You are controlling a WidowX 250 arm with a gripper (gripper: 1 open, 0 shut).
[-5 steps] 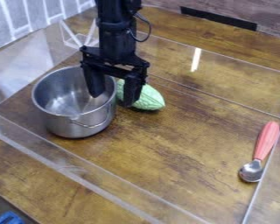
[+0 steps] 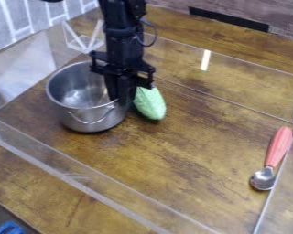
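Observation:
A steel pot (image 2: 78, 102) stands at the left of the wooden table. My black gripper (image 2: 117, 80) is down at the pot's right rim, its fingers partly hidden and dark, so what lies between them is unclear. Just right of the pot and gripper lies a pale green cabbage-like vegetable (image 2: 149, 104).
A scoop with a red handle (image 2: 278, 146) lies at the right. The middle and front of the table (image 2: 174, 183) are clear. A blue object (image 2: 5, 227) shows at the bottom left corner.
My gripper has moved a little right and closed at the pot's rim. The pot sits slightly higher or shifted in view, and more of the green vegetable's lower end shows.

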